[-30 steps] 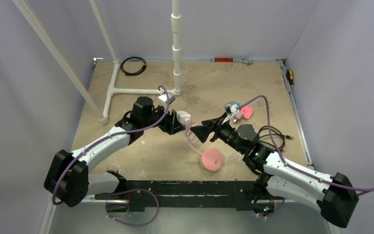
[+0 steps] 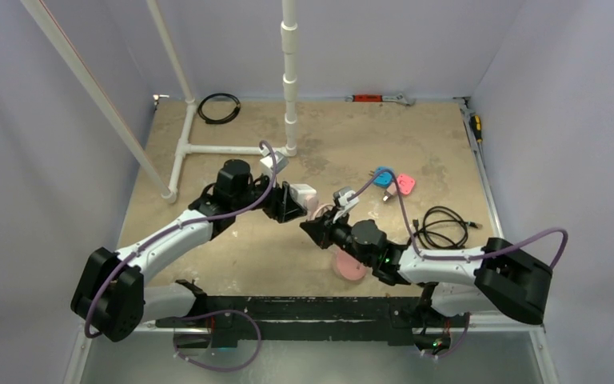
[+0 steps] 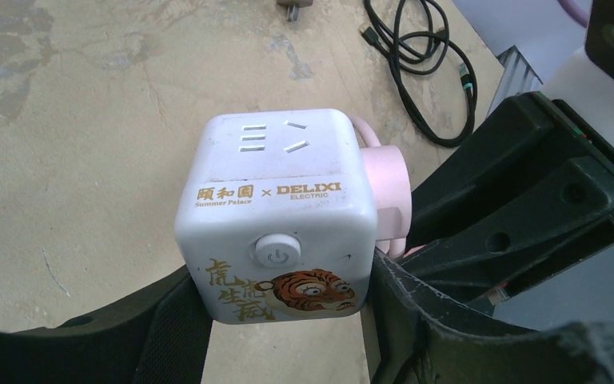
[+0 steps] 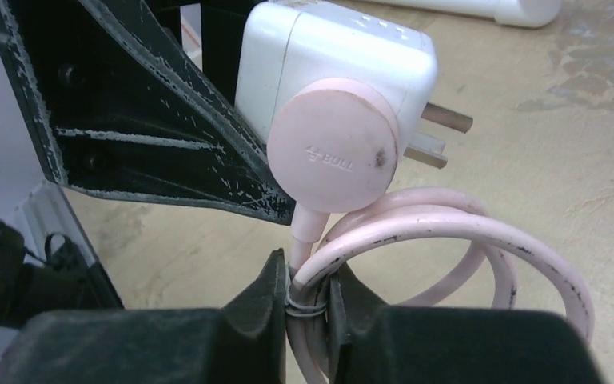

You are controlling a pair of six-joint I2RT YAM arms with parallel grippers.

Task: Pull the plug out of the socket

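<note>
Off the table, my left gripper is shut on the white cube socket (image 3: 288, 184), which has a tiger print and a power button. A round pink plug (image 4: 332, 148) sits flush against one side face of the socket. Its looped pink cord (image 4: 448, 216) hangs below it, bound by a thin tie. My right gripper is shut on the bundled cord just under the plug, not on the plug's body. Metal prongs (image 4: 440, 132) stick out from another face of the socket. In the top view, both grippers meet over the table's middle.
Below my right arm lies a round pink object (image 2: 350, 266). Blue and pink plug pieces (image 2: 384, 178) and a coiled black cable (image 2: 445, 228) lie to the right. A white pipe frame (image 2: 232, 150) stands at the back left.
My right gripper has swung left to the hanging pink cord and closed on it. The left arm and the socket have hardly moved.
</note>
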